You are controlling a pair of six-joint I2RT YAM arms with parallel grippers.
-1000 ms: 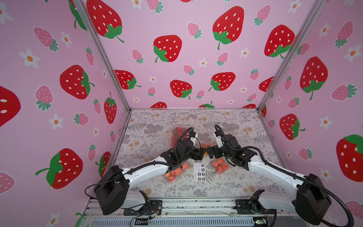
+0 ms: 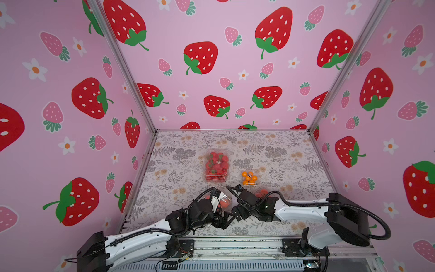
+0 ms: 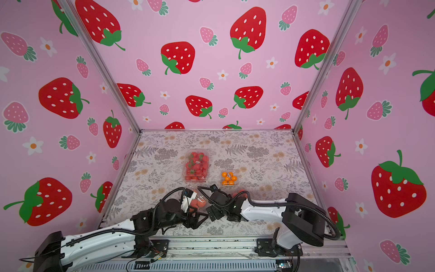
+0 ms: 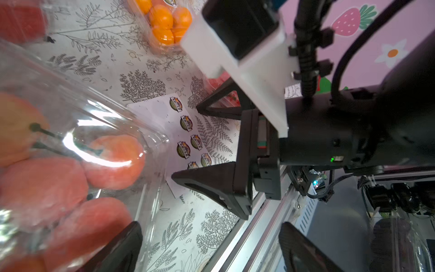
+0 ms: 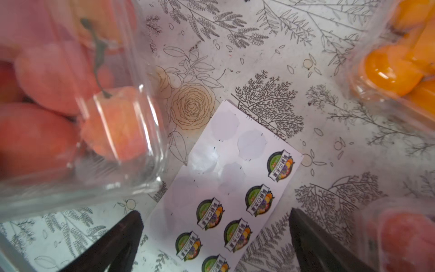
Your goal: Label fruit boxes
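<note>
A white sticker sheet (image 5: 226, 181) with round fruit logo labels and some empty spots lies on the table between clear boxes of red fruit. My right gripper (image 2: 238, 214) hangs open just above the sheet, its fingertips at the bottom of the right wrist view. My left gripper (image 2: 223, 221) is open beside it, low over a box of peach-like fruit (image 4: 45, 190); nothing shows between its fingers. A strawberry box (image 2: 216, 165) and an orange box (image 2: 249, 178) stand behind, each with a label on top. Another red fruit box (image 5: 403, 235) lies right of the sheet.
The patterned table (image 2: 172, 149) is clear at the back and both sides. Pink walls surround it, with a metal rail along the front edge. The two grippers are very close together.
Both arms have come forward and down toward the sticker sheet over the last second, uncovering the strawberry and orange boxes and now hiding much of the sheet in the top left view.
</note>
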